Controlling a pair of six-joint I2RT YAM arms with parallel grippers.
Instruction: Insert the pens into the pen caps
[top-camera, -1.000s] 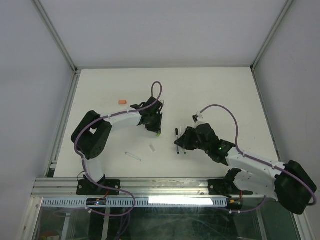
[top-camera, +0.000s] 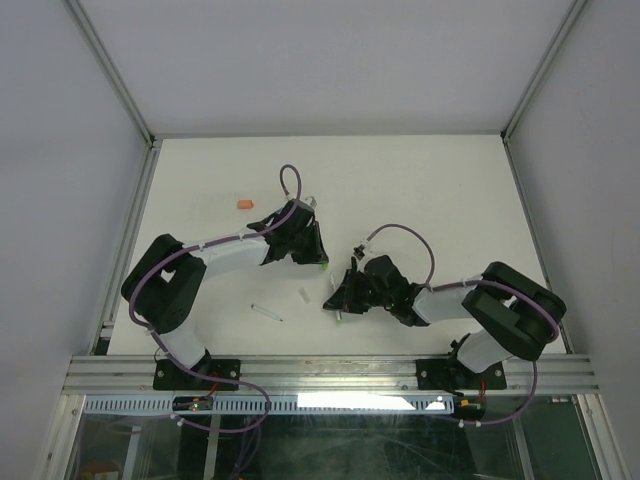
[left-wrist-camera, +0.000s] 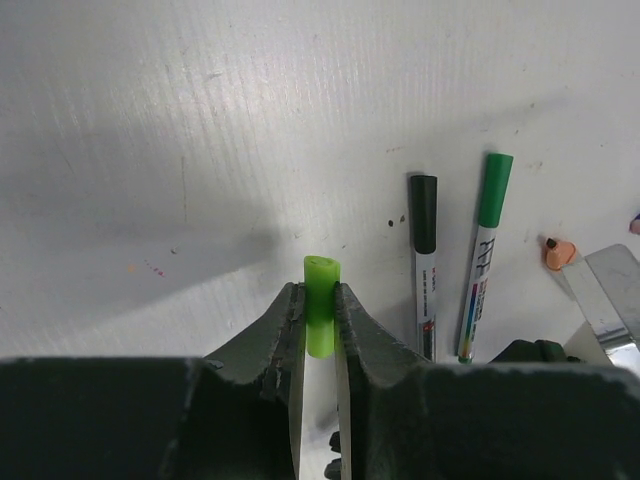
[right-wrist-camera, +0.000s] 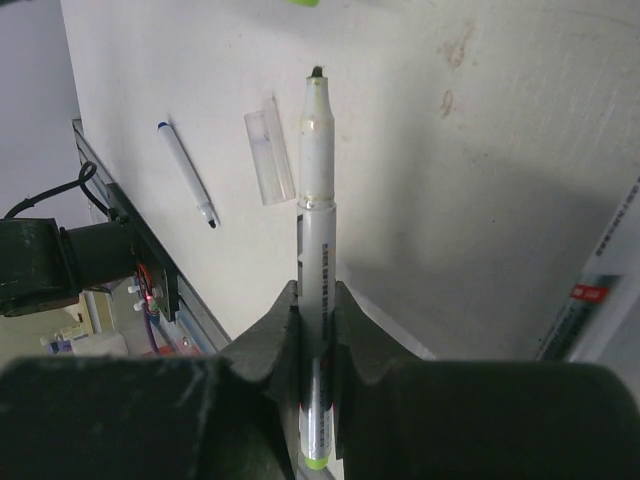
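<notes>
In the left wrist view a lime-green pen cap (left-wrist-camera: 320, 310) is pinched upright between the fingertips of my left gripper (top-camera: 322, 261), above the table. My right gripper (top-camera: 329, 305) is shut on a white uncapped pen (right-wrist-camera: 317, 250), whose dark tip points away from the fingers and whose lime end shows below them. At the top edge of the right wrist view, part of the green cap shows ahead of the pen tip, with a gap between. A black-capped pen (left-wrist-camera: 424, 240) and a green-capped pen (left-wrist-camera: 490, 210) also appear in the left wrist view.
Nearer the front left lie a slim pen with a blue end (right-wrist-camera: 187, 172) and a clear plastic piece (right-wrist-camera: 267, 155). An orange block (top-camera: 245, 204) sits at the back left. Much of the back and right of the table is clear.
The right gripper has moved left and slightly nearer the front edge, with the pen in it. My left gripper has shifted slightly; the green cap is still in it.
</notes>
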